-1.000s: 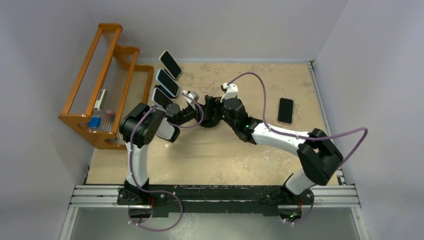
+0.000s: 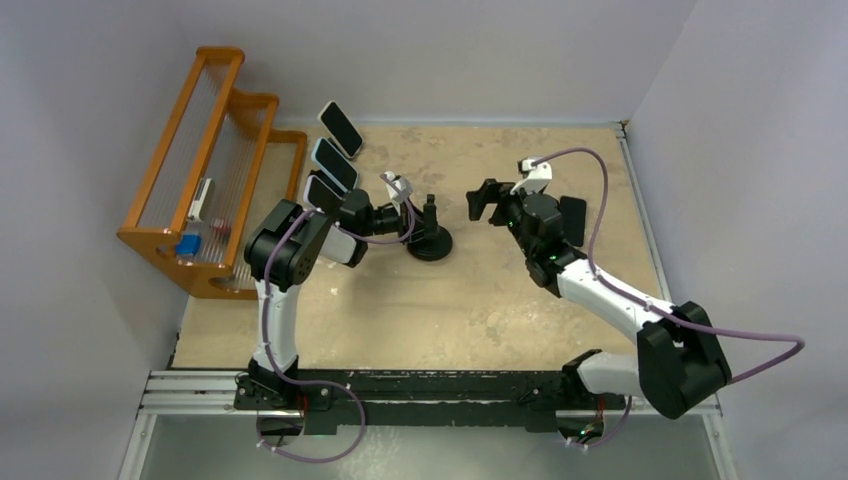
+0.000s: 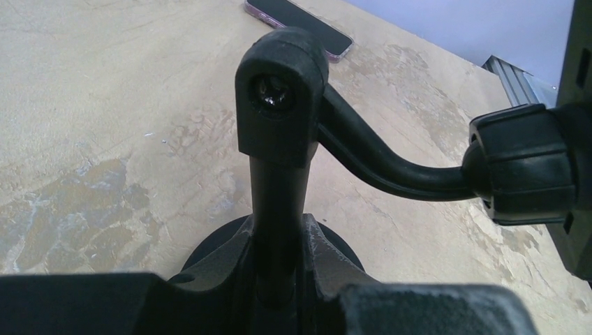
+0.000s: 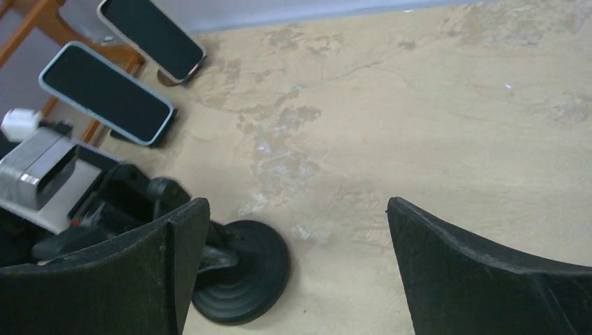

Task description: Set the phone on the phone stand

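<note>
The black phone stand [image 2: 430, 246] is upright on a round base, its pole [image 3: 278, 195] and side arm [image 3: 380, 167] large in the left wrist view. My left gripper [image 2: 416, 226] has its fingers around the lower pole; whether they grip it is unclear. A dark phone with a pink edge [image 3: 297, 26] lies flat on the table at the right, partly behind my right arm in the top view [image 2: 574, 218]. My right gripper [image 2: 488, 198] is open between stand and phone, with nothing between its fingers.
Several phones on stands [image 2: 334, 163] line the back left, beside a wooden rack [image 2: 180, 120]. Bare table [image 2: 480, 310] lies in front of and behind the stand. Walls bound the back and sides.
My right arm moved from the stand out to the right. My left gripper and the stand shifted slightly right.
</note>
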